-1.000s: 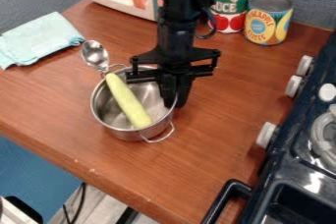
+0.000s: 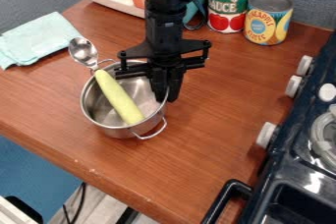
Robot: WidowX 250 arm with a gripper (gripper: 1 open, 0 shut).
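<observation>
A steel pot [image 2: 97, 110] with wire handles stands on the wooden table. A pale yellow cylindrical object [image 2: 118, 95] lies tilted inside it. My black gripper [image 2: 163, 85] reaches down over the pot's right side, its fingers at or inside the rim; whether they are open or shut on anything is unclear. A silver spoon [image 2: 83, 51] shows at the pot's upper left.
A light blue cloth [image 2: 33, 41] lies at the left. Cans [image 2: 266, 20] and a white-edged object stand at the back. A black stove [image 2: 308, 169] borders the right. The table's front and right-middle are clear.
My gripper has risen slightly. The pot and the yellow object have shifted a little to the left.
</observation>
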